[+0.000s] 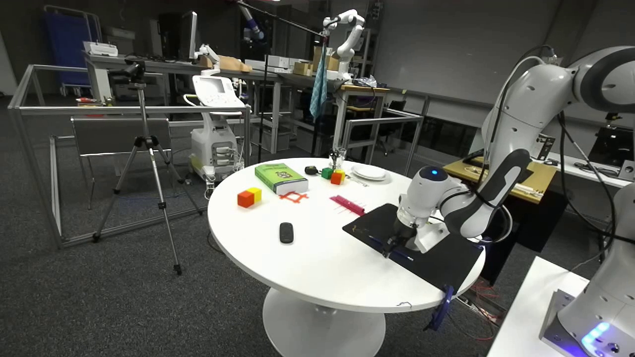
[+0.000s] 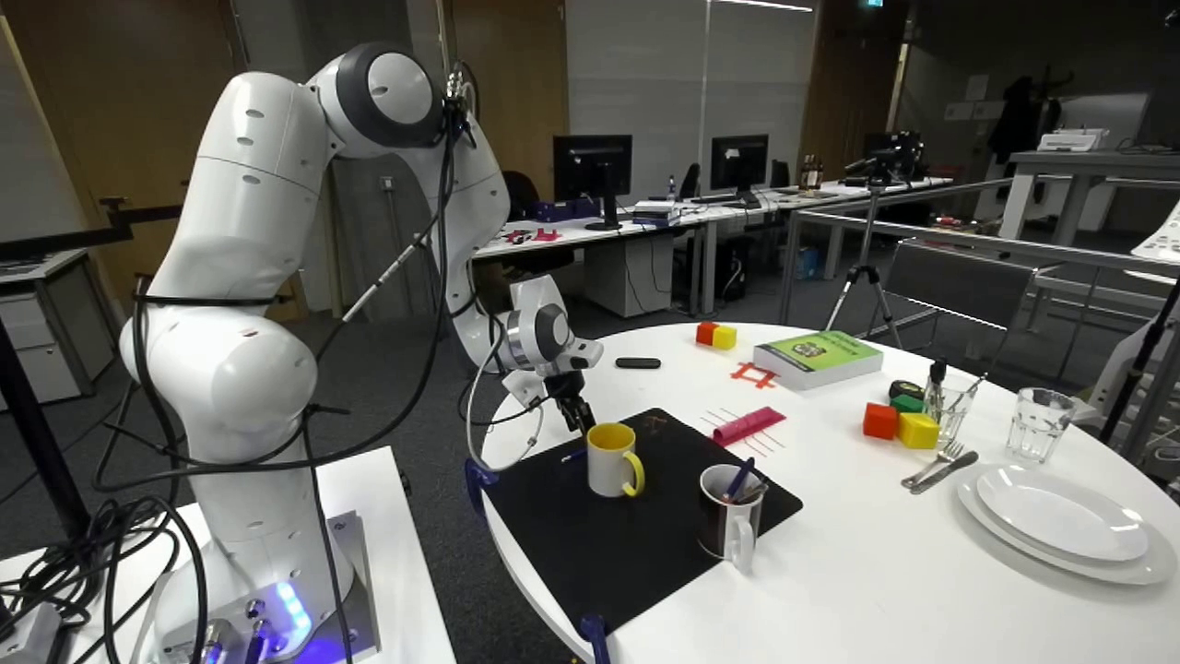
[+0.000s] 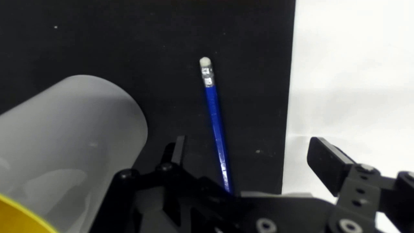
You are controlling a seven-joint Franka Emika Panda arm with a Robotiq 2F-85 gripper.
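Observation:
A blue pencil (image 3: 218, 128) with a white eraser lies on the black mat (image 3: 174, 38), close to the mat's edge. In the wrist view my gripper is spread open over the pencil, one finger on each side, nothing held; the pencil's lower end is hidden behind the gripper body. Left of it is a white mug (image 3: 89, 120) with a yellow inside, near my left finger. Exterior view 2 shows this yellow-handled mug (image 2: 610, 463) in front of the gripper (image 2: 577, 419), partly covering it. Another mug (image 2: 716, 531) holding pens stands on the mat.
Beyond the mat lie a pink roll (image 2: 749, 425), a black remote-like object (image 1: 286, 232), a green book (image 1: 281, 178) and coloured cubes (image 1: 248, 197). White plates (image 2: 1062, 520) and glasses are farther off. The table's near left part (image 1: 256, 256) is bare.

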